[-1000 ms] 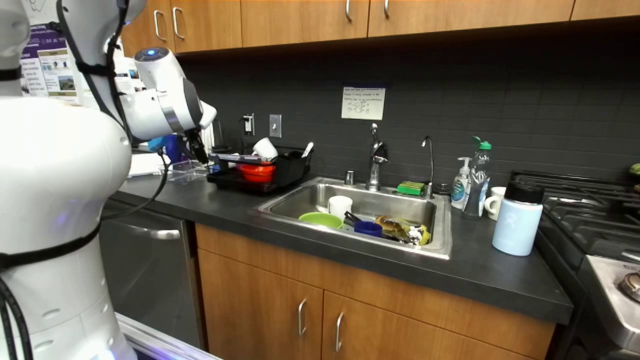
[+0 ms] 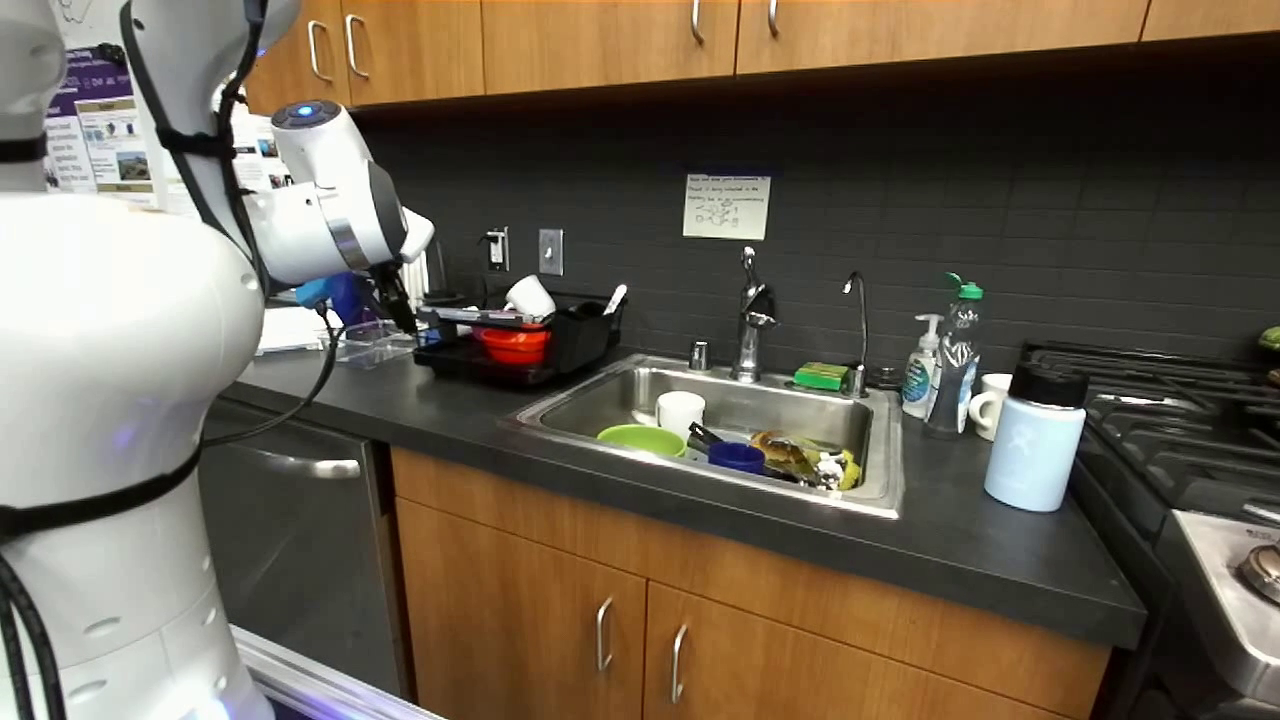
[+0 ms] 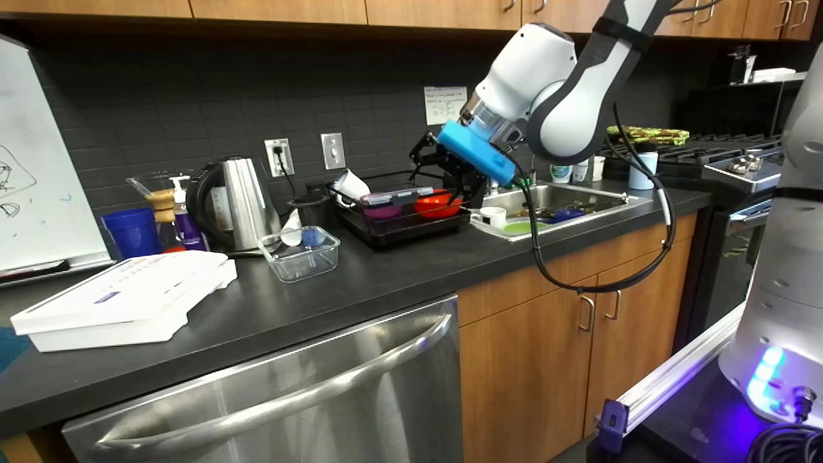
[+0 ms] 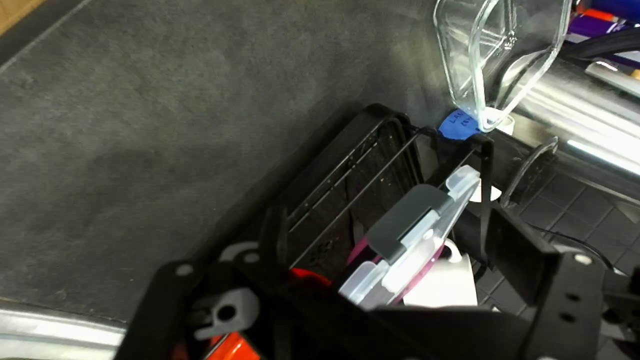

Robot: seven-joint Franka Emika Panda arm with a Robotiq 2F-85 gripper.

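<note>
My gripper is open above the black dish rack. In the wrist view its two dark fingers stand wide apart. A clear lid with a grey clip shows in the gap between them, lying on the rack, and I cannot tell whether anything touches it. Beneath the lid is a pink-purple bowl. Partly behind the gripper in exterior view 2 sits a red-orange bowl. Tilted at the rack's rear is a white mug.
Left of the rack stands a clear glass container, with a steel kettle behind it and white boxes nearer the corner. The sink to the right holds a white mug, a green bowl and other dishes. Bare counter lies before the rack.
The arm has shifted very slightly to the right in exterior view 1. The rack, the dishes and the sink's contents look the same.
</note>
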